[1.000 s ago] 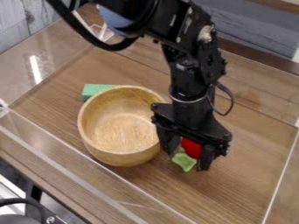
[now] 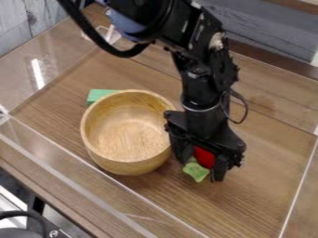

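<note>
My black gripper (image 2: 199, 149) reaches down to the table right of centre, open around a red object (image 2: 205, 159) that is partly hidden by it. A small green object (image 2: 195, 171) shows low between the fingers; whether the fingers touch either is hard to tell. A round wooden bowl (image 2: 118, 130) sits just left of the gripper.
A teal block (image 2: 99, 95) lies behind the bowl at the left. The wooden table (image 2: 261, 186) is clear to the right and front. Raised walls edge the back, and cables hang at the lower left.
The gripper has shifted very slightly around the red and green objects; otherwise little differs.
</note>
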